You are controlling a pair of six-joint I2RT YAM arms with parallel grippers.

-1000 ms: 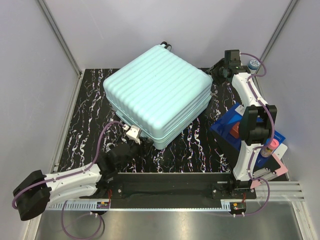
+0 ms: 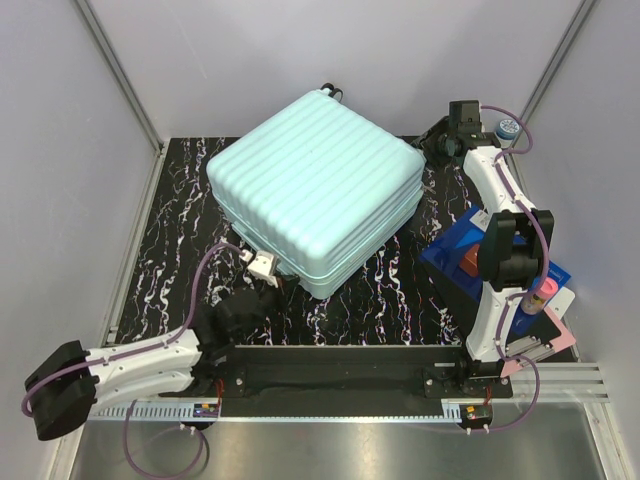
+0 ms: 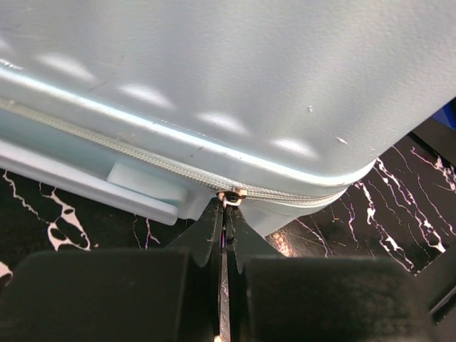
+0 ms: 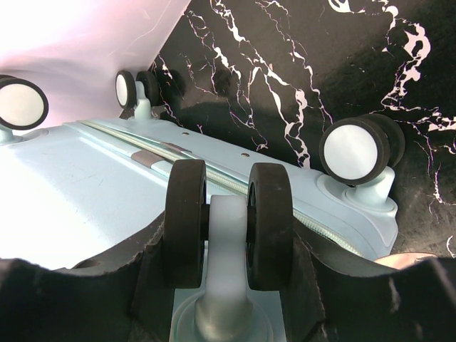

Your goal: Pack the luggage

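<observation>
A pale blue ribbed suitcase [image 2: 315, 170] lies closed on the black marbled table, a zipper [image 3: 153, 162] running round its side. At its near corner my left gripper is shut on the zipper pull, whose metal slider [image 3: 231, 194] shows just above the fingertips. The pull itself is mostly hidden between them. On the far right side, my right gripper is shut on the outside of a black twin suitcase wheel. Other wheels [image 4: 350, 152] stick out from the suitcase's end.
A blue box [image 2: 455, 245] holding a pink-lidded bottle [image 2: 541, 292] stands at the right, partly under the right arm. A blue-lidded container [image 2: 507, 130] is at the back right. Bare table [image 2: 170, 240] lies left of the suitcase.
My left gripper has shifted slightly. The right gripper keeps its grip on the twin wheel. The suitcase stays put.
</observation>
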